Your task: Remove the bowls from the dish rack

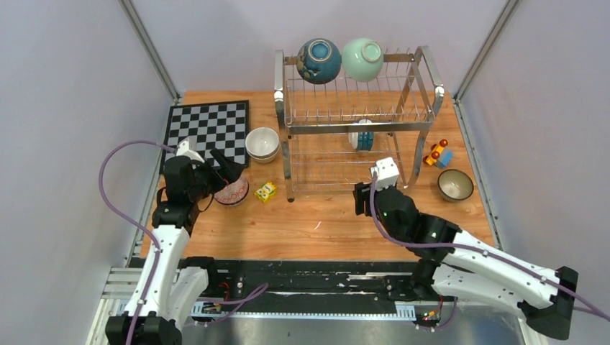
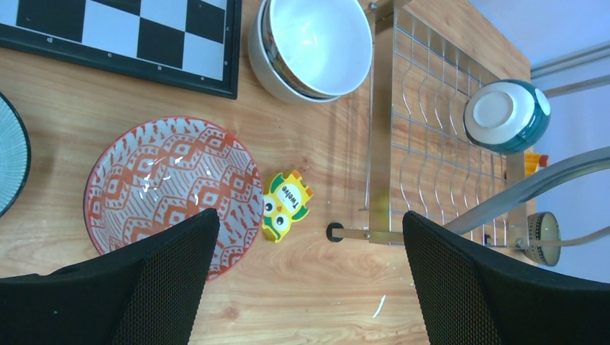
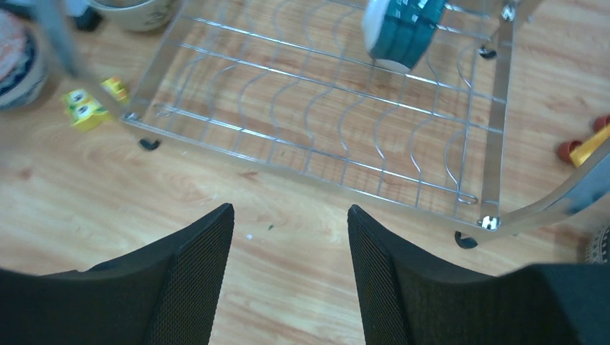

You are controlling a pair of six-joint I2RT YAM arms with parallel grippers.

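Note:
The metal dish rack (image 1: 324, 129) holds a dark blue bowl (image 1: 319, 61) and a mint bowl (image 1: 362, 59) upside down on top, and a teal-and-white bowl (image 3: 403, 32) on its lower tier. My left gripper is open and empty above a red patterned bowl (image 2: 165, 180) left of the rack. My right gripper is open and empty, facing the lower tier from the front. Stacked white bowls (image 1: 262, 140) stand beside the rack.
A checkerboard (image 1: 205, 126) lies at the back left. A yellow owl toy (image 1: 265, 192) is near the rack's left foot; a toy (image 1: 439, 154) and an olive bowl (image 1: 455, 185) are at the right. The front centre table is clear.

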